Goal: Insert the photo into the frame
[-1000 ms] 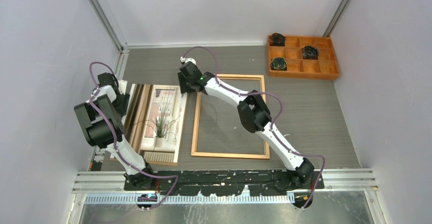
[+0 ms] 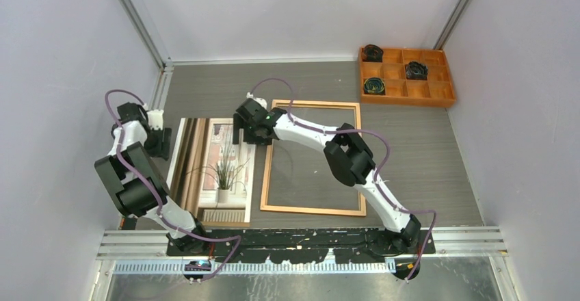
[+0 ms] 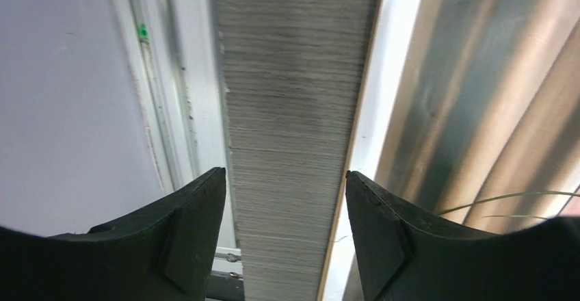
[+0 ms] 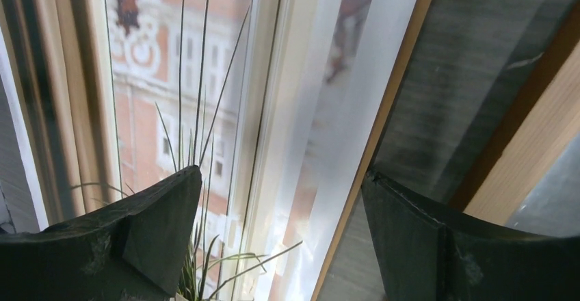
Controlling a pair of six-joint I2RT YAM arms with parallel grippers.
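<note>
The photo (image 2: 226, 154), a window scene with curtain and potted plant, lies flat on the left of the table. To its right is the wooden frame (image 2: 313, 211), empty inside, with a narrow gap between them. My left gripper (image 2: 161, 152) stands open beside the photo's left edge; in the left wrist view, one finger (image 3: 383, 236) overlaps that edge in the picture and no object is gripped. My right gripper (image 2: 247, 140) is open above the photo's upper right part. In the right wrist view, the photo's right border (image 4: 356, 130) runs between its spread fingers.
An orange compartment box (image 2: 408, 101) with several dark coiled items stands at the back right. The left wall's metal rail (image 3: 198, 82) runs close to my left gripper. Table to the right of the frame is clear.
The photo has straightened and shifted slightly toward the front. My left gripper has moved away leftward; my right has opened and come forward. The frame has shifted slightly right.
</note>
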